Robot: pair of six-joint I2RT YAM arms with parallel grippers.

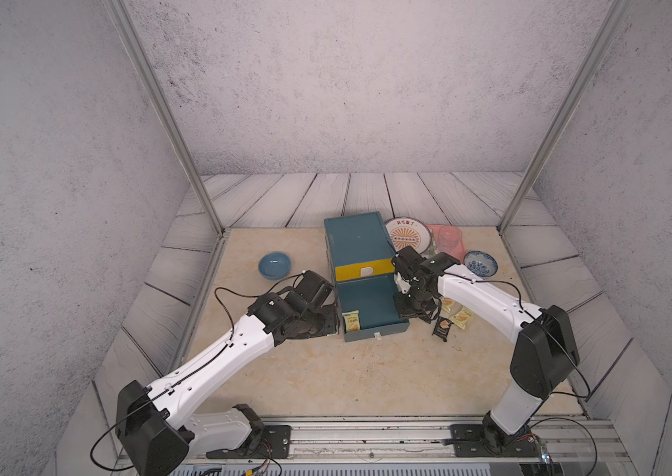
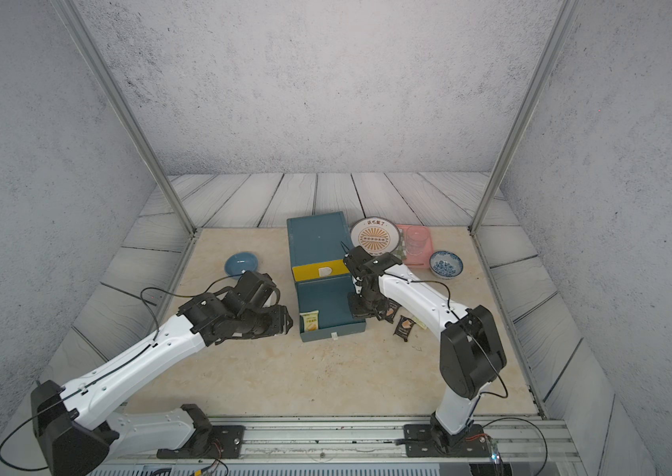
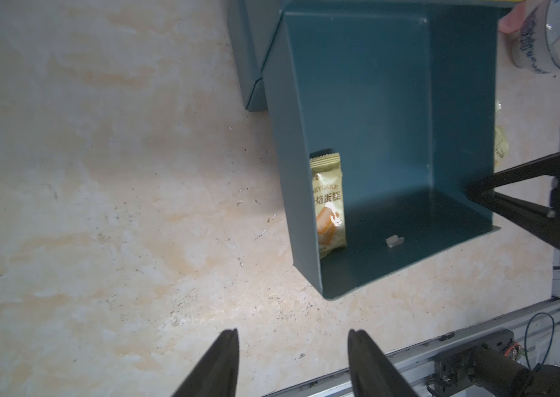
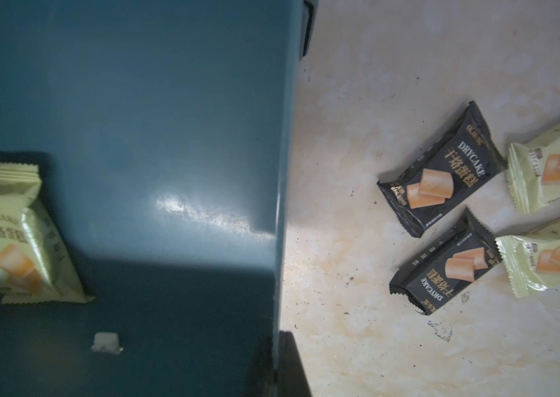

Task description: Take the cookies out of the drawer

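Observation:
The teal drawer [image 1: 371, 301] is pulled out of its box [image 1: 358, 238]. One cream-wrapped cookie [image 3: 326, 205] lies inside along its left side. My left gripper is just left of the drawer, its fingers apart with nothing between them. My right gripper is at the drawer's right wall, shut, its fingertips partly hidden at that wall. Several dark and cream cookie packs [image 4: 442, 168] lie on the table to the right of the drawer.
A blue bowl [image 1: 274, 261] sits at the back left. A round printed plate [image 1: 407, 231], a pink tray [image 2: 423, 234] and a patterned bowl [image 2: 446, 268] are behind and right. The front of the table is clear.

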